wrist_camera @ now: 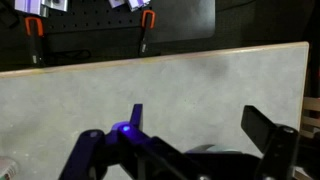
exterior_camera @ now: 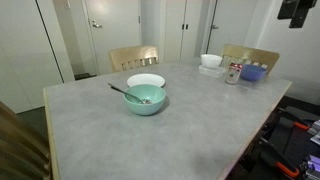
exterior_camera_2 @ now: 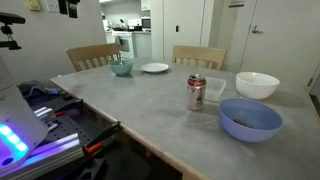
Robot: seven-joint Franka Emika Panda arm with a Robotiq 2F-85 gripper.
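My gripper is open, its two dark fingers wide apart in the wrist view with only the grey tabletop visible between their tips. It hangs high above the table, at the top edge of both exterior views. A mint green bowl [exterior_camera: 146, 100] sits on the table with a dark-handled utensil [exterior_camera: 124, 92] leaning out over its rim. Part of a pale rim [wrist_camera: 212, 148], probably that bowl, shows behind the gripper body. A white plate [exterior_camera: 146, 80] lies behind the bowl. On the other side stand a red and silver can [exterior_camera_2: 196, 93] and a blue bowl [exterior_camera_2: 250, 119].
A white bowl [exterior_camera_2: 257, 85] and a clear container [exterior_camera_2: 208, 87] stand beyond the can. Chairs [exterior_camera_2: 199, 59] line the table's far side. Much of the tabletop [exterior_camera: 190, 120] is bare between the green bowl and the can.
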